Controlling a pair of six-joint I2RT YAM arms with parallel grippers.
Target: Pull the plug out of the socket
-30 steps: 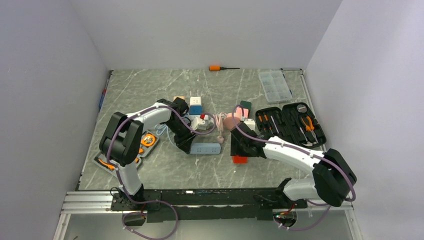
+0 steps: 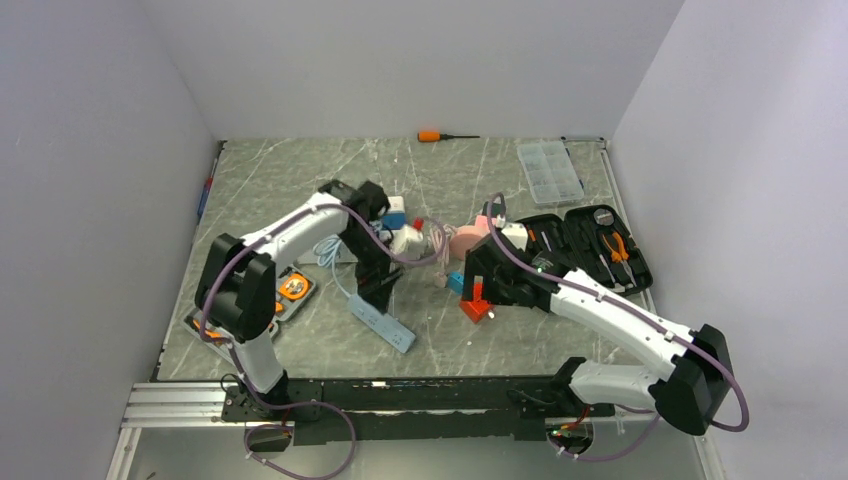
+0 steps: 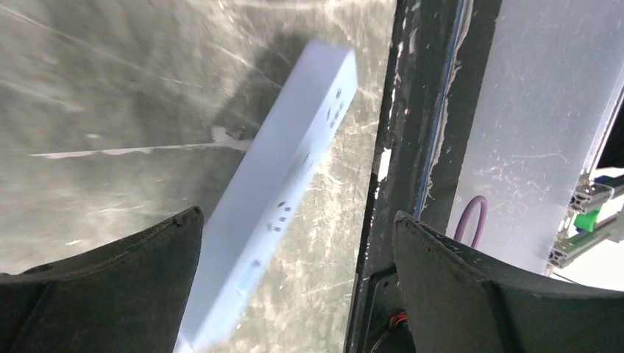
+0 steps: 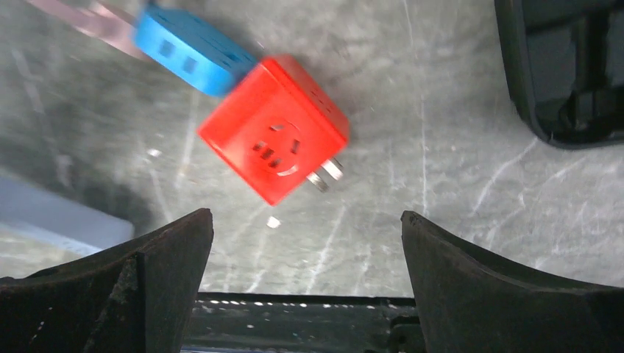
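Observation:
A red cube socket [image 4: 257,132] lies on the table under my right gripper, with the metal prongs [image 4: 324,173] of a plug or adapter at its lower right side. The right gripper is open above it, nothing between its fingers. A light blue power strip [image 2: 380,322] lies diagonally in front of my left gripper, which is open over it, the strip visible between the fingers but lower. The strip's white-blue cable runs back toward the left. A blue block [image 4: 184,48] sits beside the red cube.
Open black tool cases [image 2: 590,255] stand at the right, a grey tool case [image 2: 300,305] at the left. Pink and white items with cords cluster in the middle. A clear organiser [image 2: 550,172] and screwdriver [image 2: 430,136] lie at the back. The front middle table is fairly clear.
The power strip has swung from horizontal to diagonal, its right end toward the front. The left gripper has risen; the right gripper has moved up, uncovering the red cube, which now looks turned.

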